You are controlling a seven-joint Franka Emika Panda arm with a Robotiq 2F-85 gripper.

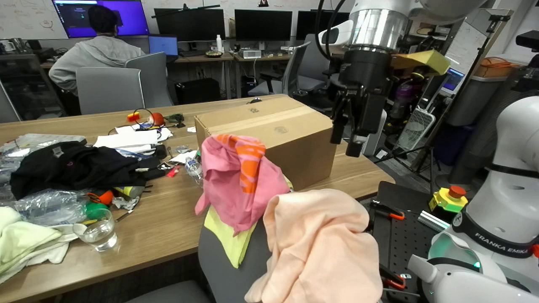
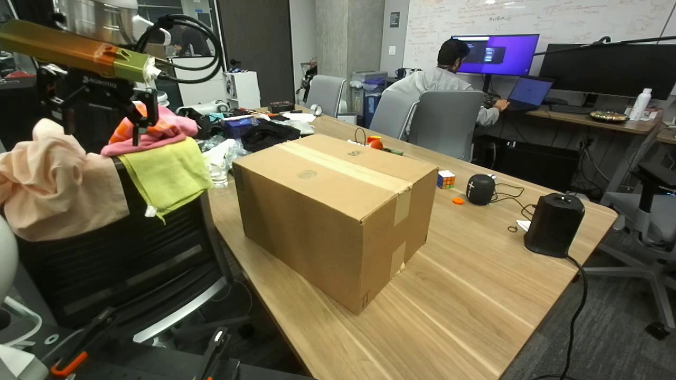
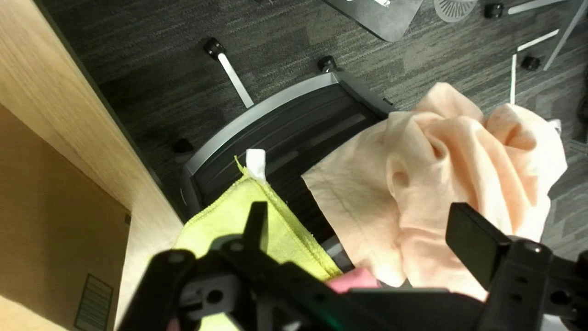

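My gripper hangs open and empty, its two fingers wide apart in the wrist view. Over the back of a dark chair lie several cloths. A pink cloth with orange print rests on top of a yellow cloth. Beside them a peach cloth is draped in loose folds. Looking down in the wrist view, the yellow cloth shows behind the left finger and the peach one behind the right finger. Only a scrap of the pink cloth shows there, mostly hidden by the gripper body.
A large closed cardboard box stands on the wooden table close to the chair. Clutter, a black garment and a glass of water cover the table's other end. An emergency stop button sits near the robot base.
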